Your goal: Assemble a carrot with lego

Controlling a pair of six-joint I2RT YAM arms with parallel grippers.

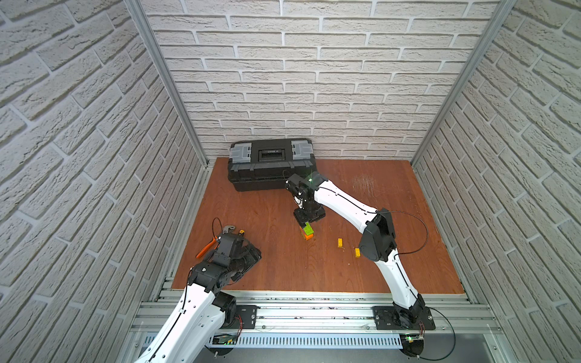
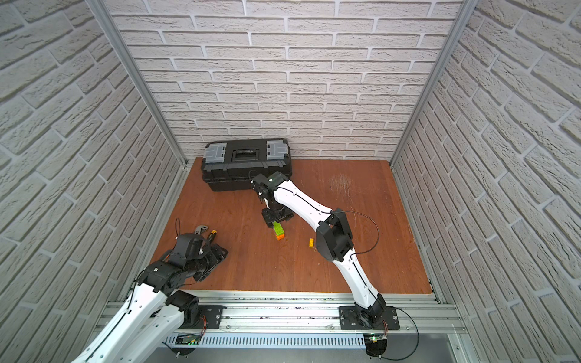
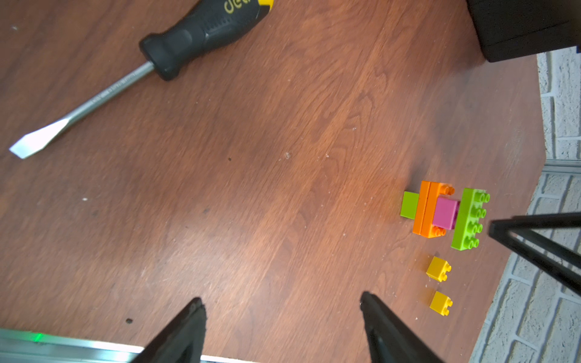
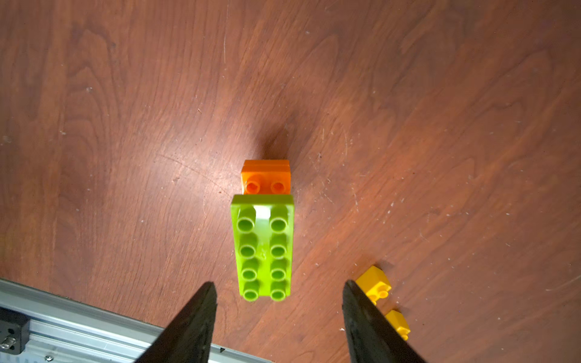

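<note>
A stacked Lego piece stands mid-table: a long green brick [image 4: 262, 248] on top, a magenta brick [image 3: 446, 213] beneath it, orange bricks [image 4: 265, 171] and a small green brick [image 3: 409, 204] lower. Two small yellow bricks [image 4: 372, 282] [image 3: 441, 303] lie separately to its right. My right gripper hangs just above the stack, open, nothing held between its blurred fingers. My left gripper is open and empty at the table's front left, over bare wood.
A black toolbox [image 1: 271, 163] sits at the back left. A screwdriver [image 3: 202, 33] lies by my left gripper, with an orange-handled tool [image 1: 205, 248] nearby. The right and back-right of the table [image 1: 423, 254] are clear.
</note>
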